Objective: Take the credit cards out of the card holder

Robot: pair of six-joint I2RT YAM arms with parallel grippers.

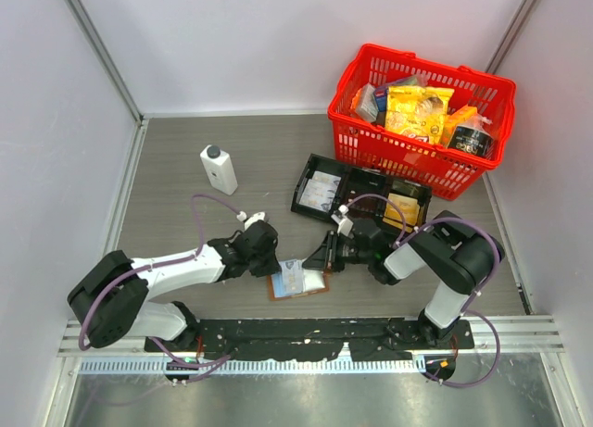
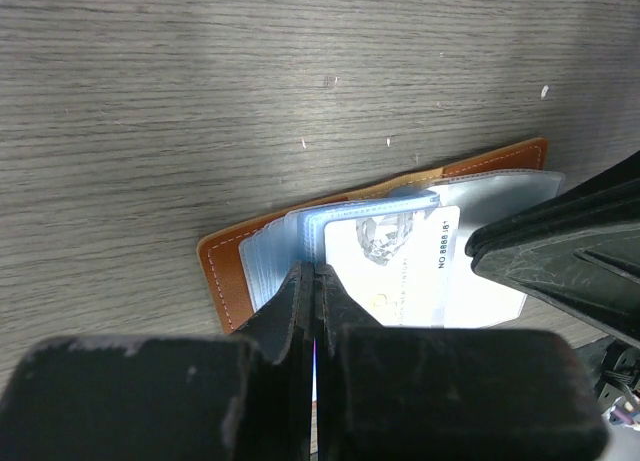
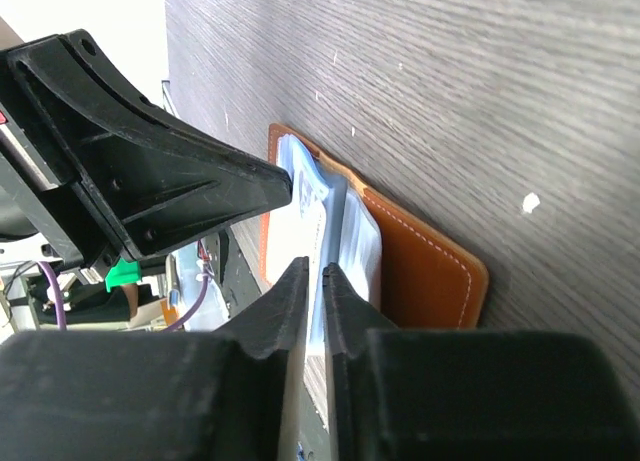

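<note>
The brown leather card holder (image 1: 321, 289) lies open on the table between my grippers, its clear and blue sleeves (image 2: 268, 253) holding a white card (image 2: 390, 271). My left gripper is shut, its tips down at the blue sleeves; nothing clearly shows between its fingers. My right gripper has its tips slightly apart at the blue sleeve edge in the right wrist view; I cannot tell whether anything is between them. Its dark fingers also reach over the card holder from the right in the left wrist view.
A black divided tray (image 1: 306, 201) sits behind the right arm, with a red basket (image 1: 423, 158) of packaged items behind it. A white bottle (image 1: 219, 169) stands at the back left. The table's middle left is bare.
</note>
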